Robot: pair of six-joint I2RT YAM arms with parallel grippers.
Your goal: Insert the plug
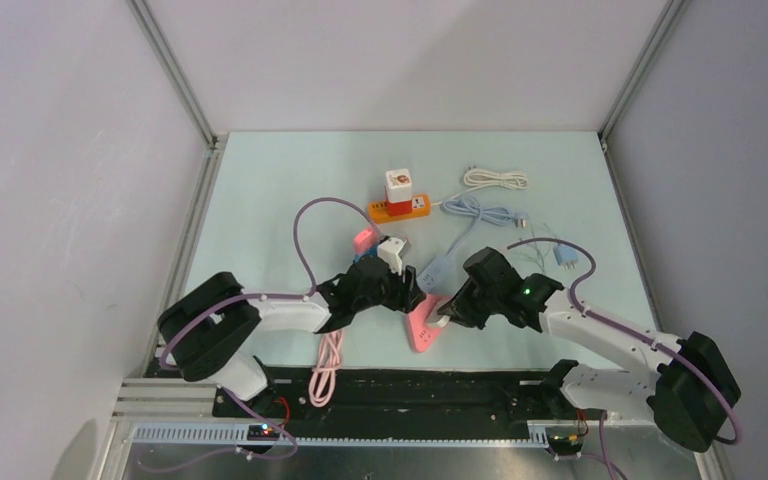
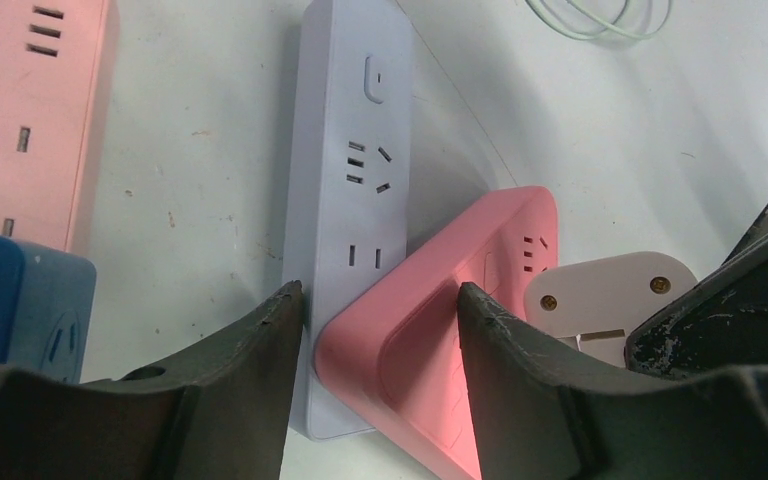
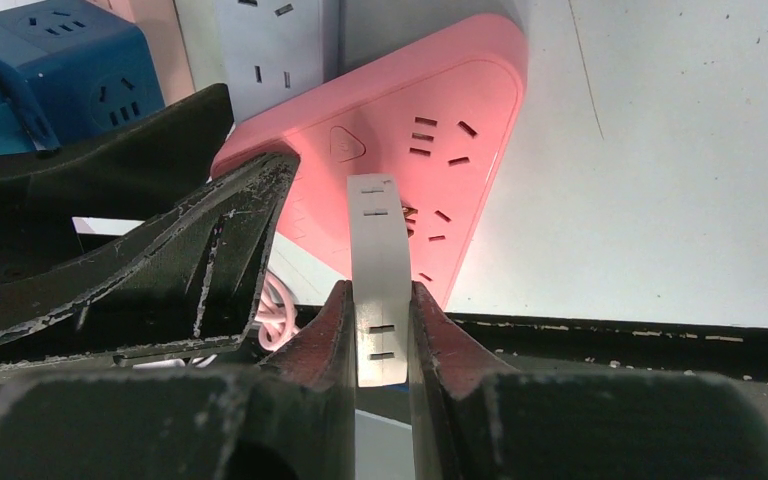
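A white plug [image 3: 380,280] is clasped between the fingers of my right gripper. It hangs over the pink power strip [image 3: 410,130]; brass prongs show at its edge close to the strip's slots, and how far they enter cannot be told. In the left wrist view the same plug [image 2: 610,285] is seen from the side, above the strip's face. My left gripper straddles a corner of the pink strip [image 2: 400,330]. A narrow gap seems to show beside one finger, so whether it clamps the strip is unclear.
A pale blue-grey strip [image 2: 350,200] lies against the pink one. Beyond are a peach strip [image 2: 30,120] and a blue adapter [image 2: 20,300]. The orange strip [image 1: 415,205] lies farther back. Table right of the pink strip is clear.
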